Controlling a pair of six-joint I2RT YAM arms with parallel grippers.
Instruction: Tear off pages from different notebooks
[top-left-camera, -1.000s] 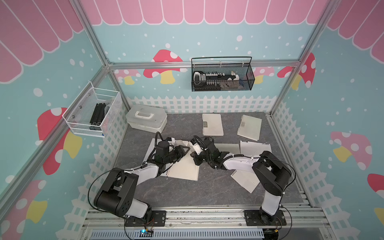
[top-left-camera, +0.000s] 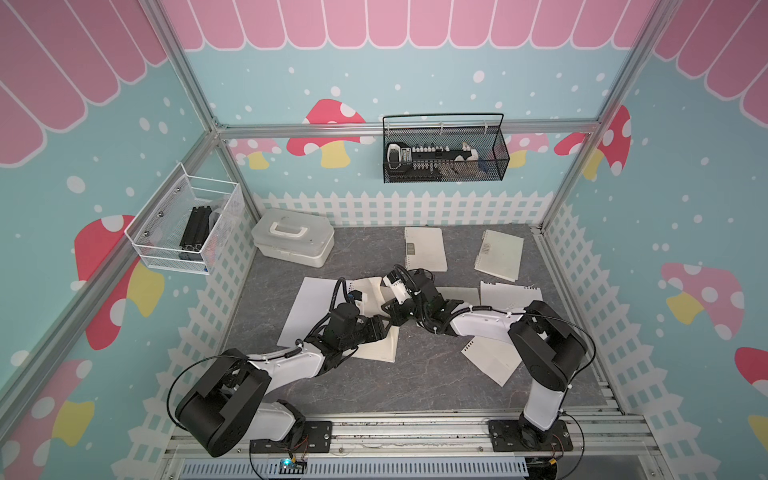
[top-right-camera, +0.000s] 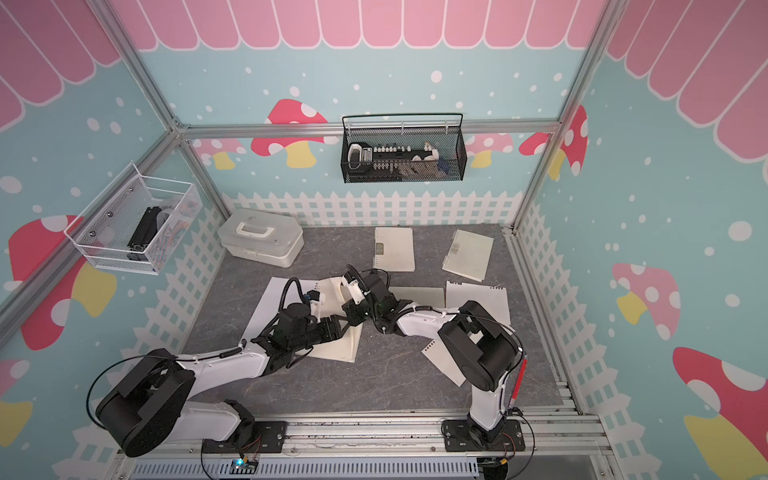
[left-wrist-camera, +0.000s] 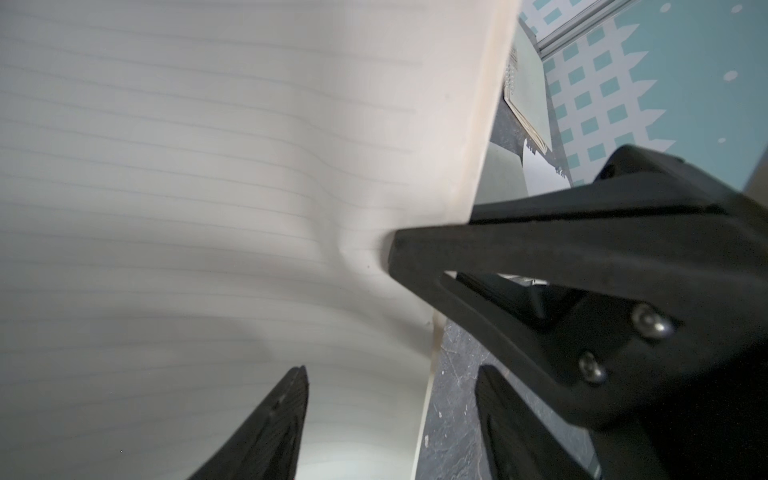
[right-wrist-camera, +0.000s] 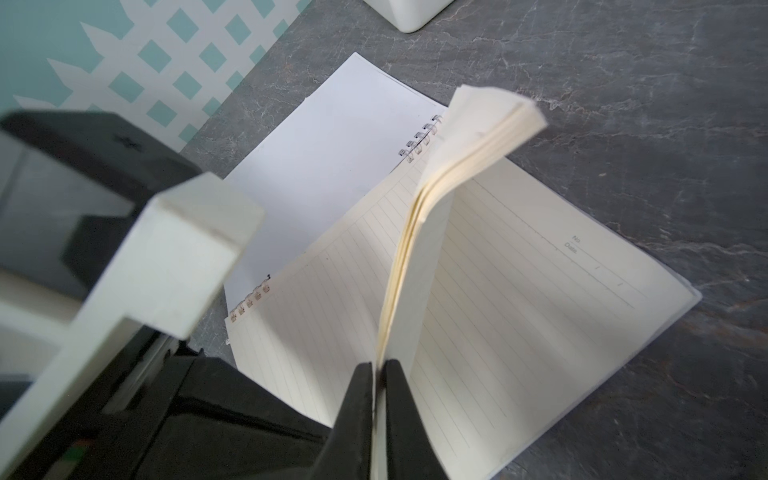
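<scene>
An open lined notebook (right-wrist-camera: 528, 320) lies on the table, its black wire binding beside a white cover folded out to the left. A thin sheaf of pages (right-wrist-camera: 406, 240) stands up from it, curling over at its far end. My right gripper is shut on the edge of this sheaf. In the left wrist view a lined page (left-wrist-camera: 200, 200) fills most of the frame, bulging where the right gripper holds its edge. My left gripper stands open, its fingers spread either side of the page's lower edge, close under the right gripper.
Behind lie two closed notebooks (top-left-camera: 425, 249) (top-left-camera: 499, 255). Torn-edged sheets (top-left-camera: 509, 295) (top-left-camera: 491, 358) are near and under the right arm. A grey-white case (top-left-camera: 293, 237) stands at the back left. Front middle of the table is clear.
The left gripper has moved toward the front of the notebook and right toward the right gripper. The right gripper has shifted only slightly, staying at the pages.
</scene>
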